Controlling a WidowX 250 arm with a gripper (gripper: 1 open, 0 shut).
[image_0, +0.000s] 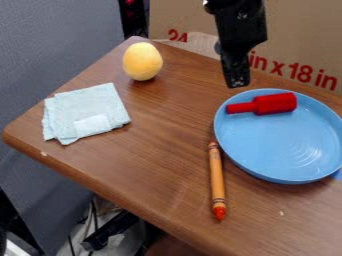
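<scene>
My black gripper (235, 72) hangs above the back of the wooden table, just over the upper left of the blue plate; whether its fingers are open or shut is unclear. A red cylindrical object (274, 103) lies on the upper part of the plate (281, 150). An orange crayon (217, 182) lies left of the plate. A yellow rounded object (142, 62) stands at the back left, and a folded pale cloth (84, 113) lies at the left.
A cardboard panel (301, 45) stands behind the table. The middle and front left of the wooden tabletop (147, 170) are clear. The table's left edge runs diagonally toward the front.
</scene>
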